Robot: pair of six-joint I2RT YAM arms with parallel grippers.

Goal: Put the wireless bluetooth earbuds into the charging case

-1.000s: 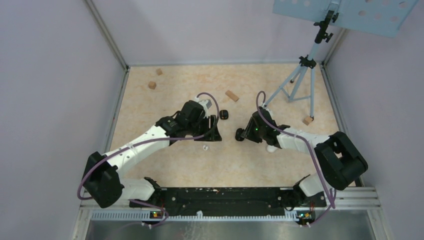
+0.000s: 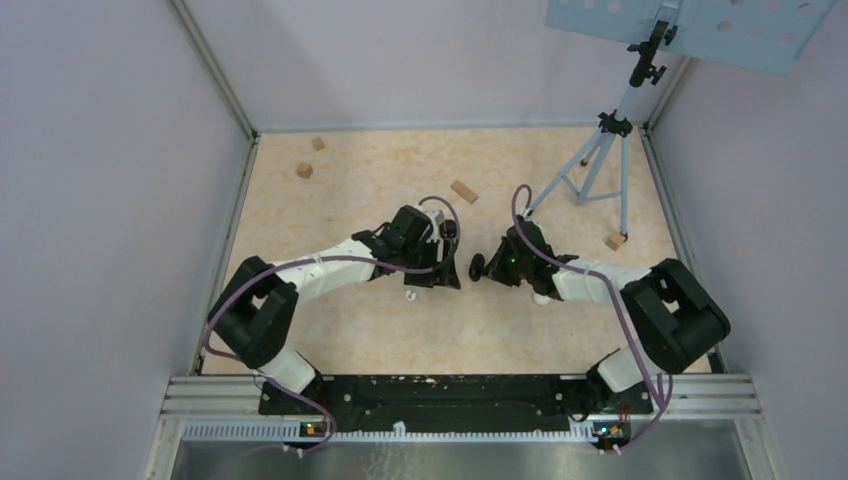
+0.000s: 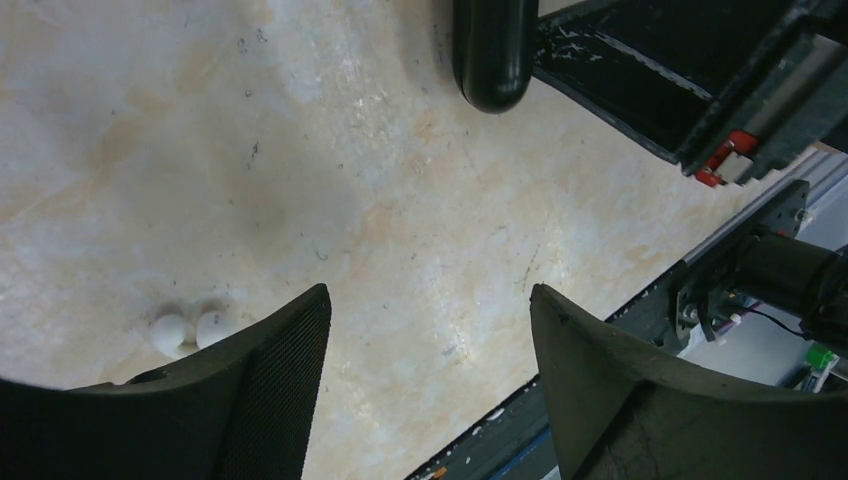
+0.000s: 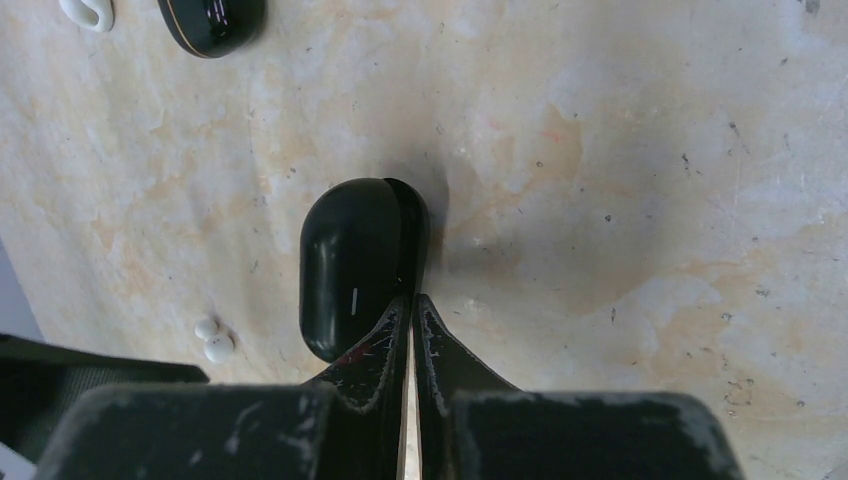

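Observation:
A glossy black, rounded case [image 2: 477, 267] stands on the table between my two grippers. Its lid looks shut in the right wrist view, where the case [image 4: 352, 262] touches or nearly touches the tips of my right gripper. Those fingers are together, with nothing showing between them. My left gripper [image 2: 453, 264] is just left of that case, fingers wide apart and empty. In the left wrist view, a black rounded end [image 3: 497, 60], apparently the same case, lies beyond the left fingertips. Two small white earbud-like pieces [image 3: 190, 330] lie together beside the left finger.
Another black rounded object [image 2: 449, 229] sits by the left gripper's far finger. Wooden blocks [image 2: 464, 191] lie farther back, and a tripod [image 2: 607, 150] stands at the back right. A white item [image 2: 541, 298] is partly under the right gripper. The front middle is clear.
My left gripper has moved right, closer to the case and right gripper. The case by the right fingertips has shifted slightly left and looks narrower from above. The right arm has barely moved.

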